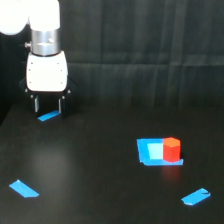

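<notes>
At the upper left of the camera view, my white arm reaches down to its gripper (pixel 48 104). The gripper's dark fingers stand apart, and nothing shows between them. Just below them, a blue strip (pixel 48 116) appears to lie on the dark table. Far to the right is a red block (pixel 172 150), many-sided in outline. It is over the right part of a blue square with a white centre (pixel 155 151), partly covering it.
Two more blue strips lie on the table (pixel 95 170): one strip (pixel 24 189) at the front left, another (pixel 196 197) at the front right. Between them the dark surface is clear. A black curtain (pixel 140 50) hangs behind.
</notes>
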